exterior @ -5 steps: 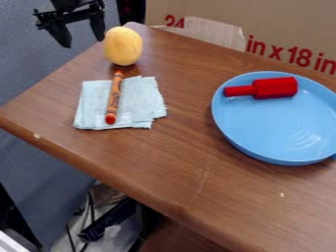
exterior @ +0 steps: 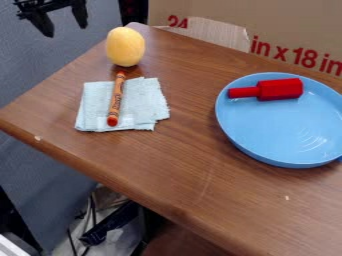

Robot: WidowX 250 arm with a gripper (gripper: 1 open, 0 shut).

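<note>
My black gripper (exterior: 64, 22) is at the top left, above and left of the table, open, with nothing seen between its fingers and its upper part cut off by the frame. A yellow egg-shaped object (exterior: 126, 47) stands near the table's back left. An orange crayon-like stick (exterior: 116, 100) lies on a folded pale blue cloth (exterior: 144, 105). A red object with a handle (exterior: 278, 89), like a small roller, rests on a blue plate (exterior: 281, 133) at the right.
A cardboard box (exterior: 287, 30) stands behind the table. The wooden table (exterior: 174, 190) is clear at the front and between cloth and plate. Its left edge runs diagonally, with cables (exterior: 87, 215) below.
My gripper has moved upward, and slightly to the left, over the last second. The objects on the table have not moved.
</note>
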